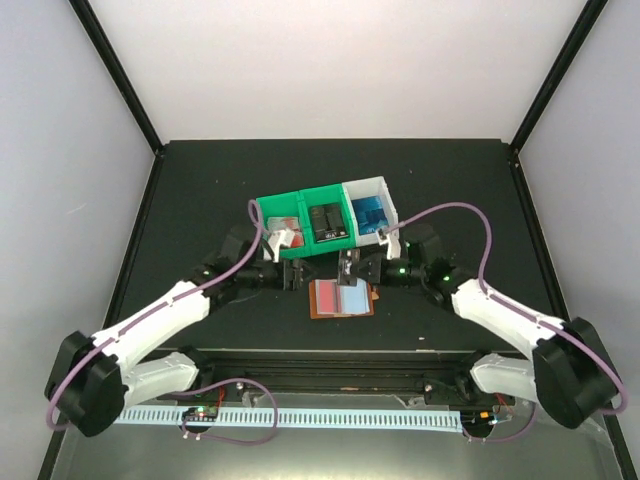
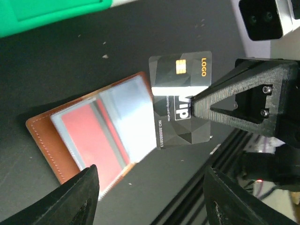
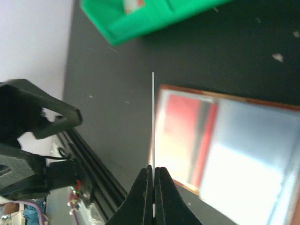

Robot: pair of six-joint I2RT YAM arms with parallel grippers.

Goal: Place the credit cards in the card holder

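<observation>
A black VIP card stands out from my right gripper, which is shut on its edge. Edge-on in the right wrist view, the card shows as a thin pale line rising from the closed fingers. Below it the brown card holder lies spread on the table, with a red-and-grey sleeve on one side and a pale clear one on the other. My left gripper is open above the holder's left part, nothing between its fingers.
Behind the holder stand green bins with red cards and black cards, and a white bin with blue cards. Bare black table lies to the holder's right. The two grippers hang close together.
</observation>
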